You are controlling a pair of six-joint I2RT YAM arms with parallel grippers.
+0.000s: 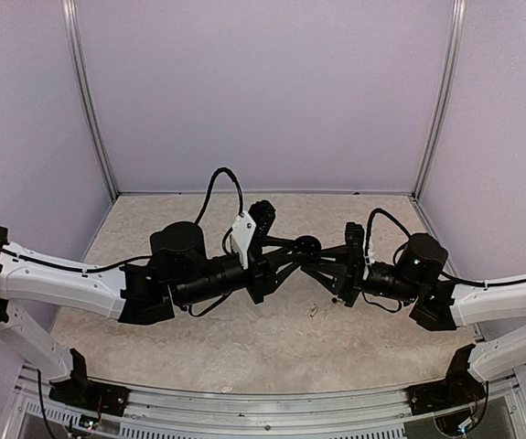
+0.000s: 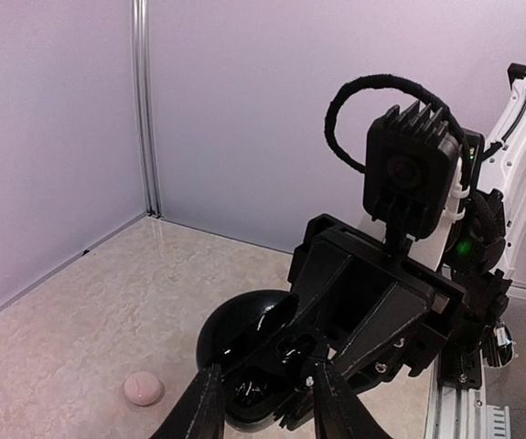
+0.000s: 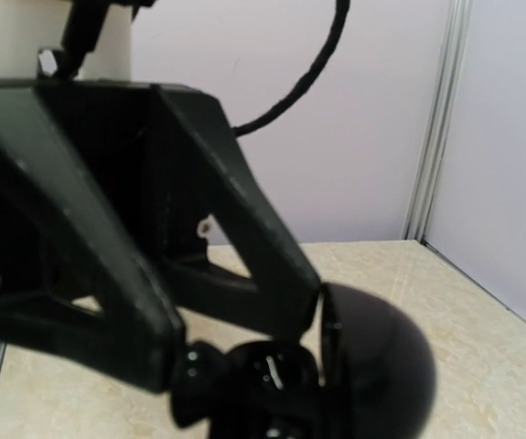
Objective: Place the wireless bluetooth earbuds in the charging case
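Note:
The black round charging case (image 2: 244, 325) is held in the air with its lid raised, and my right gripper is shut on it. In the left wrist view one right finger (image 2: 336, 283) crosses the case's front. Dark, glossy shapes (image 2: 255, 389) show inside the case; whether they are earbuds or empty slots I cannot tell. My left gripper stands part open right in front of the case, its fingertips spread apart, and I see nothing gripped between them. From above, both grippers meet at the case (image 1: 307, 245) over mid-table.
A small pink disc (image 2: 144, 388) appears on the left in the left wrist view. Small marks or bits (image 1: 313, 311) lie on the table below the grippers. Most of the tabletop (image 1: 244, 347) is bare, with walls at the back and sides.

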